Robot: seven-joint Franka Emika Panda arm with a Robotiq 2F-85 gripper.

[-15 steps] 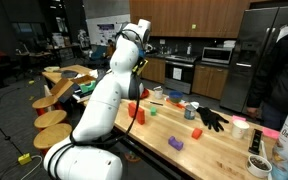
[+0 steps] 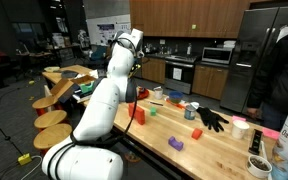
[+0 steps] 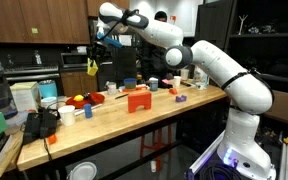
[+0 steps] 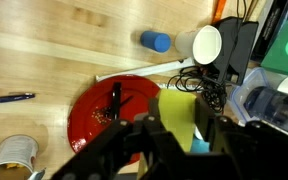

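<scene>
My gripper is shut on a yellow object (image 4: 177, 112), which sits between its fingers in the wrist view. In exterior view 2 the yellow object (image 3: 92, 68) hangs well above the far left part of the table, below the end of the outstretched arm. Seen from the wrist, a red plate (image 4: 81, 128) lies beneath and to the left, partly covered by the gripper. A dark item (image 4: 115, 100) rests on that plate. What the yellow object is, I cannot tell.
Near the plate are a blue cup (image 4: 156, 41), a white cup (image 4: 201, 44), a tangled black cable (image 4: 212, 92) and a clear container (image 4: 279, 108). An open can (image 4: 17, 152) and a pen (image 4: 9, 98) lie left. Bare wood (image 4: 69, 45) shows at upper left.
In exterior view 1 the far end of the arm has shifted slightly down and left. The objects on the table look unmoved.
</scene>
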